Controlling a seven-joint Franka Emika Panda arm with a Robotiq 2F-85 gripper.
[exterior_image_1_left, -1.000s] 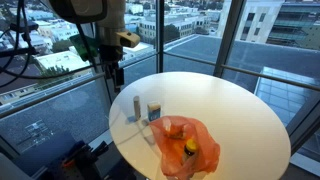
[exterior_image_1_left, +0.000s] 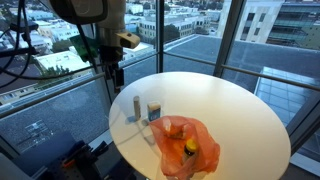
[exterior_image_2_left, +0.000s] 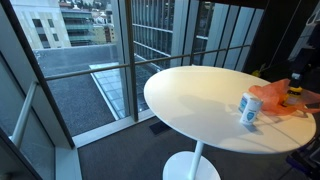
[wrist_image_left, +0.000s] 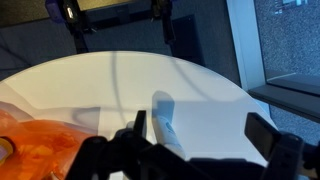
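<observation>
My gripper (exterior_image_1_left: 115, 77) hangs near the left edge of the table, above its top. From the wrist, the two dark fingers (wrist_image_left: 262, 132) stand wide apart, with tabletop showing in the gap; the gripper is open and empty. Below it on the table is a slim pale bottle (wrist_image_left: 168, 132), partly hidden by the gripper. The same upright bottle (exterior_image_1_left: 137, 107) stands beside a small blue-and-white box (exterior_image_1_left: 154, 111). An orange, see-through bag (exterior_image_1_left: 178, 155) lies crumpled near the front, with a dark bottle with a yellow cap (exterior_image_1_left: 191, 147) in it.
The round white table (exterior_image_1_left: 230, 100) is bare across its back and right. Glass windows with frames (exterior_image_2_left: 125, 60) stand close around it. A dark chair-like shape (exterior_image_1_left: 50, 155) is at the lower left.
</observation>
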